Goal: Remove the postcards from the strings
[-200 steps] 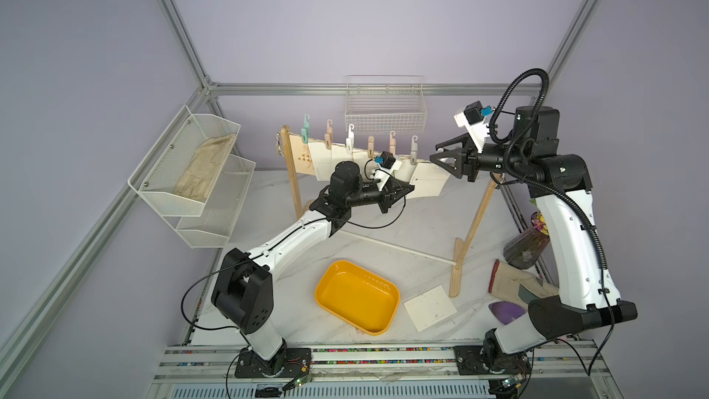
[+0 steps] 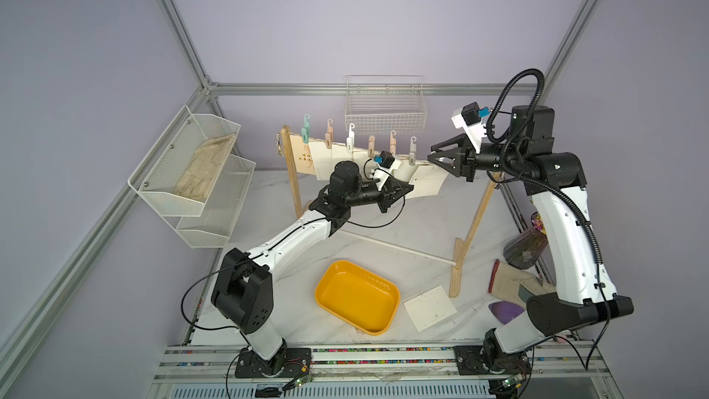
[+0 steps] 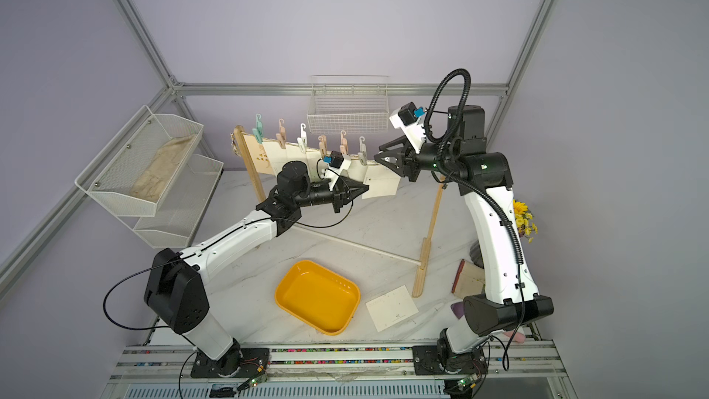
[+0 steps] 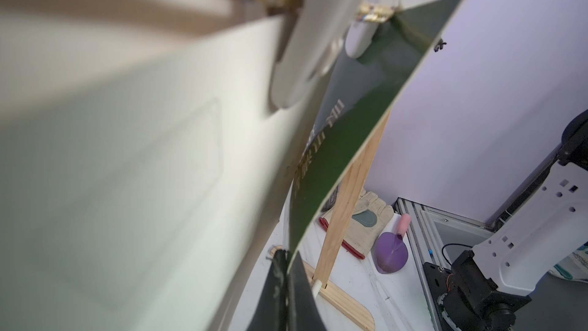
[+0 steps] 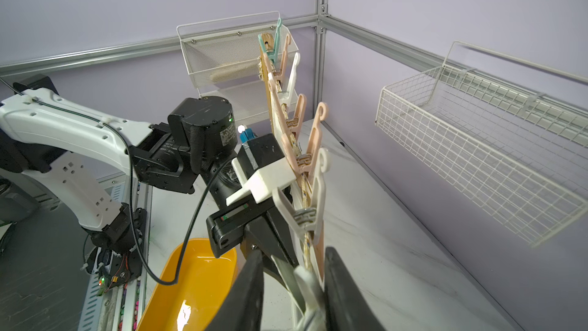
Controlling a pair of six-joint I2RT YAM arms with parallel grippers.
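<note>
Several postcards hang in a row from a string, held by clothespins. The end postcard, green and dark on its front, has its lower corner between the fingertips of my left gripper, which is shut on it. Its pale back faces the top left view. My right gripper is open at the right end of the string. A white clothespin stands between its fingers, with a visible gap to the left finger; contact on the right side cannot be told. A grey-white clothespin is just left of it.
On the table lie a yellow tray and a flat white card. The wooden stand's right post rises below my right gripper. A wire basket hangs behind the string; gloves lie at right.
My right arm has shifted slightly left, toward the clothespin at the string's end. The left arm has stayed still, and the row of clothespins looks nearly unchanged.
</note>
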